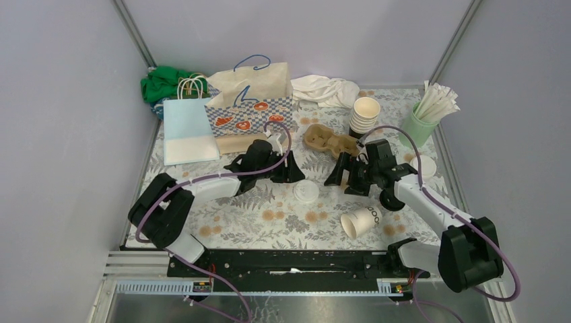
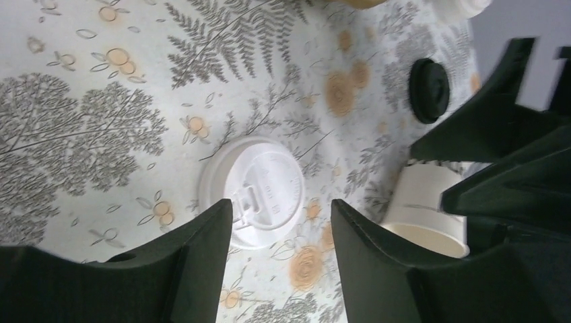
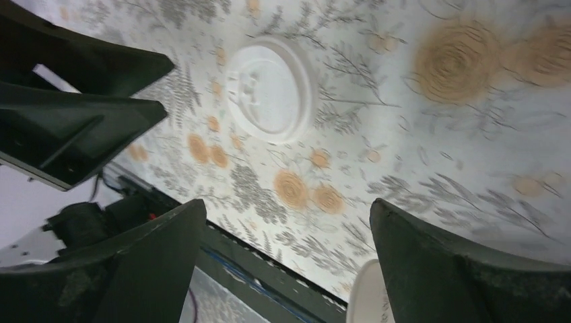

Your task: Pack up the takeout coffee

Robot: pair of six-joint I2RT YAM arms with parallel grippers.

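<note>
A white lid (image 1: pixel 306 192) lies on the patterned mat between my grippers. My left gripper hangs just above it, fingers apart with nothing between them. To the lid's upper right, my right gripper (image 1: pixel 345 173) is open and empty, its fingers wide in the right wrist view. A white paper cup (image 1: pixel 361 221) lies on its side near the front edge. A brown cup carrier (image 1: pixel 321 138) sits behind, beside stacked paper cups (image 1: pixel 365 114).
Paper bags (image 1: pixel 248 114) stand at the back left. A green container (image 1: pixel 417 129) holds white sticks at the right. A black lid (image 1: pixel 392 201) and a white lid stack (image 1: pixel 424 166) lie under or near the right arm. Front middle is clear.
</note>
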